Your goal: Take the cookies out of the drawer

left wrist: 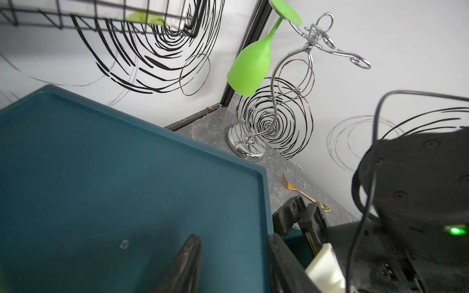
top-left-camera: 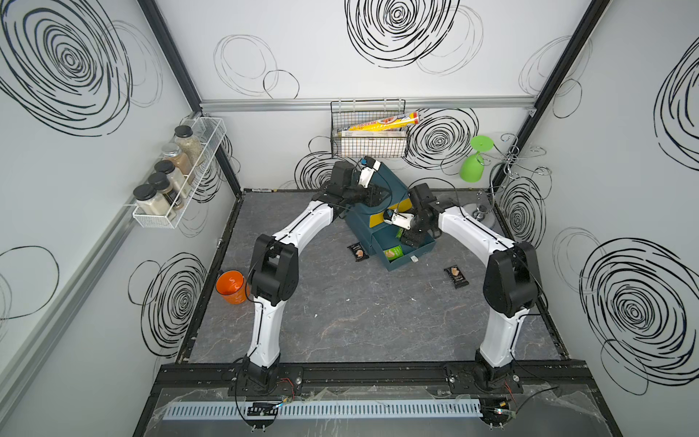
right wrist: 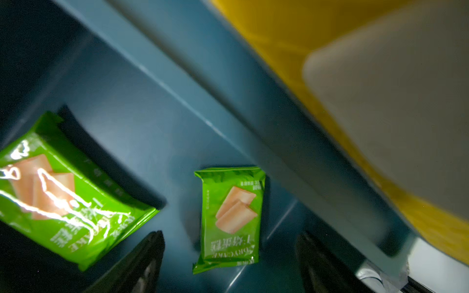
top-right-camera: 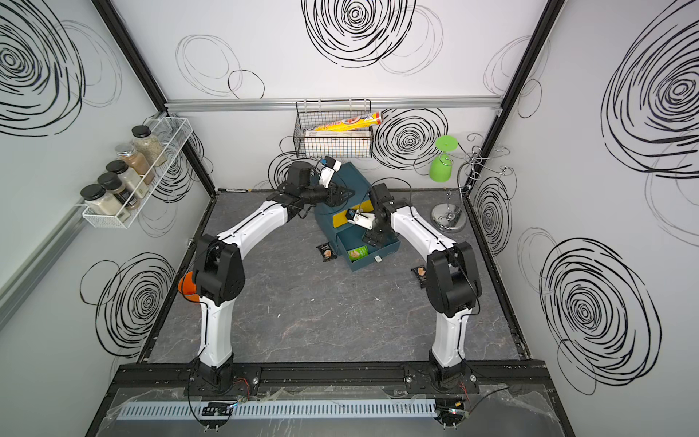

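The teal box [top-left-camera: 358,230] has its drawer [top-left-camera: 399,262] pulled out, with green cookie packs [top-left-camera: 393,252] inside. In the right wrist view one pack [right wrist: 229,219] lies between the blurred fingertips of my right gripper, which stand apart above it; another pack [right wrist: 63,190] lies to the left. A drawer wall runs beside them. My left gripper is at the teal top [left wrist: 122,180] of the box; whether anything is between its fingers is unclear.
Dark snack packs [top-left-camera: 455,276] lie on the table either side of the box. An orange cup [top-left-camera: 233,286] stands left, a chrome stand with a green glass [top-left-camera: 473,164] back right, a wire basket [top-left-camera: 368,145] on the back wall. The front table is clear.
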